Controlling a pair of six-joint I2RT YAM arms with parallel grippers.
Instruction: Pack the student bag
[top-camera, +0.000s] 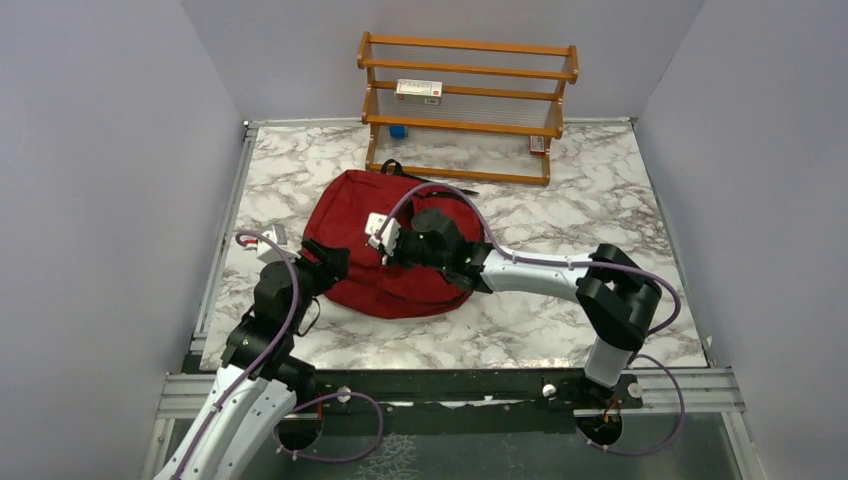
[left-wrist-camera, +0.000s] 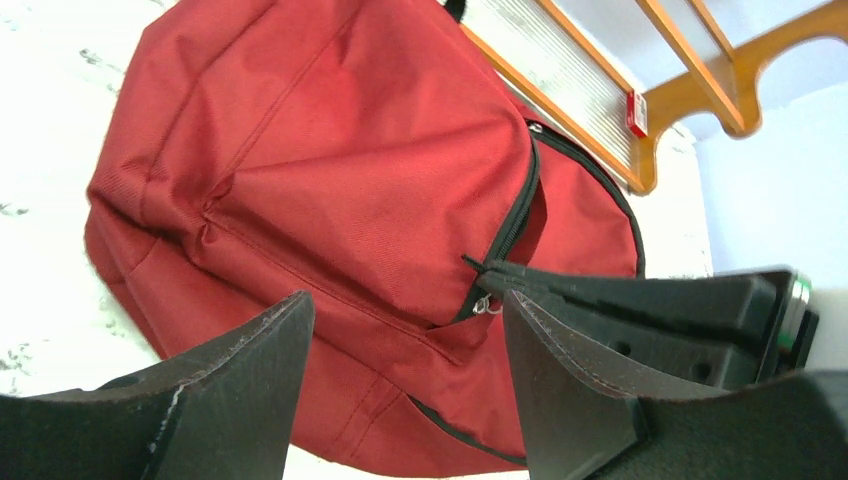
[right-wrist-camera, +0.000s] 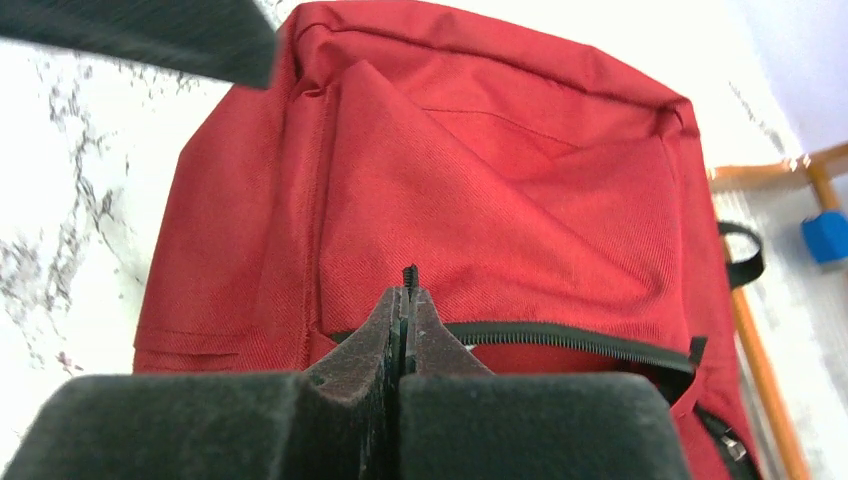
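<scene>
The red bag (top-camera: 345, 210) lies crumpled at mid-table, with its dark zipper (left-wrist-camera: 520, 205) running across it. My right gripper is shut at the zipper, pinching a thin black pull (left-wrist-camera: 485, 306) tab. My left gripper is open above the bag's left side, nothing between its fingers.
A wooden rack (top-camera: 460, 121) stands behind the bag, with a white box (top-camera: 418, 91), a blue item (top-camera: 397, 132) and a small red box (top-camera: 536, 144). Bare marble shows at right and front. Walls bound both sides.
</scene>
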